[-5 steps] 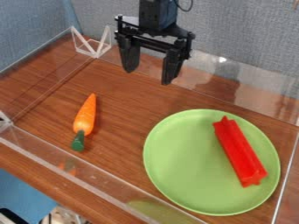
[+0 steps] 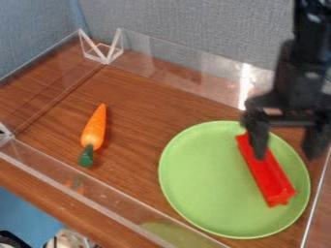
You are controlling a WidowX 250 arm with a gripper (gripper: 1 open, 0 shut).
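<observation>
My black gripper is at the right, blurred, with its fingers open over the upper part of a red bar. The red bar lies on a green plate at the lower right, its upper end partly behind a finger; whether the fingers touch it I cannot tell. An orange toy carrot with a green tip lies on the wooden table at the left.
The wooden table is clear between carrot and plate. Low transparent walls edge the work area, with white corner brackets at the left and back. A grey padded wall stands behind.
My gripper has moved from the back middle to the right and down over the plate and red bar. The carrot, plate and bar look unmoved.
</observation>
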